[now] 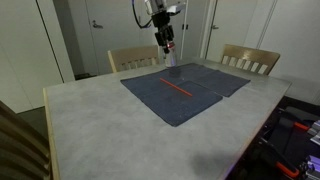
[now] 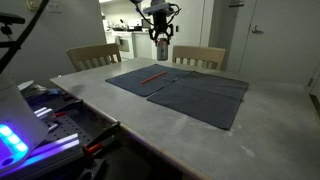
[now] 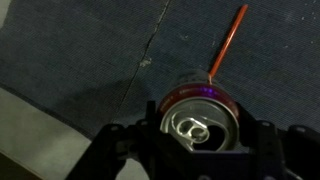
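A can (image 3: 200, 124), silver on top with a pull tab and a reddish rim, sits between the dark fingers of my gripper in the wrist view. My gripper (image 1: 168, 40) is part open around the can (image 1: 171, 57) near its upper end in exterior view 1. The can (image 2: 162, 49) hangs upright below my gripper (image 2: 161, 34) in exterior view 2 and looks clear of the table. Beneath lie a dark cloth (image 1: 180, 104) and a thin red stick (image 1: 176, 88). The stick (image 3: 228, 42) runs upward from behind the can in the wrist view.
Another dark cloth (image 2: 202, 101) lies beside the first on the pale table (image 1: 95, 125). Chairs (image 1: 135, 57) stand around the edges. The table's left half in exterior view 1 is bare.
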